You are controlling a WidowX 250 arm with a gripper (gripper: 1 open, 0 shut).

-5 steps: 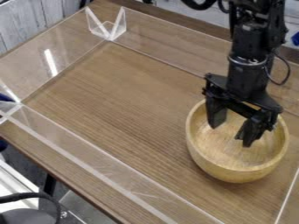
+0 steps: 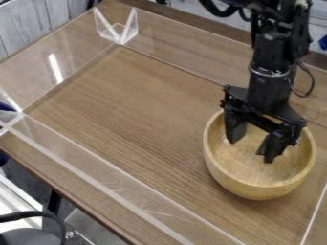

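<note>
My black gripper (image 2: 255, 134) reaches down from the top right over a tan round bowl (image 2: 258, 176). It is open, its two dark fingers spread apart at the bowl's back rim and reaching inside. I see nothing held between them; the bowl's floor is partly hidden behind them.
The wooden table (image 2: 121, 115) is largely bare to the left and centre. A small clear plastic piece (image 2: 117, 29) is at the back left. Black cables lie at the lower left, off the table's edge.
The gripper has shifted very slightly over the bowl; the bowl looks to be in the same place.
</note>
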